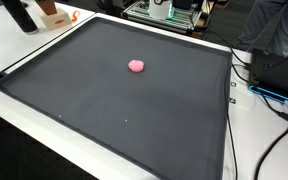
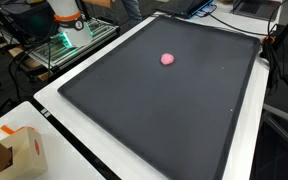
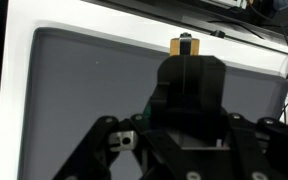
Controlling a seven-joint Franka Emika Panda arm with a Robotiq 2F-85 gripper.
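A small pink object [image 1: 136, 66] lies alone on the dark grey tray [image 1: 114, 110], towards its back edge. Exterior view 2 also has the pink object [image 2: 167, 59], near one end of the tray [image 2: 154, 110]. My gripper appears only in the wrist view, over the tray's edge. It is shut on a small tan block [image 3: 175, 47], whose sides show past the dark fingers. The pink object cannot be seen in the wrist view; my gripper's body covers much of the tray there.
Part of the white robot [image 2: 67, 25] stands off the tray's side. A pale box [image 2: 19, 155] sits in the near left corner of exterior view 2. Black cables [image 1: 231, 100] run along the tray's right side. Most of the tray is bare.
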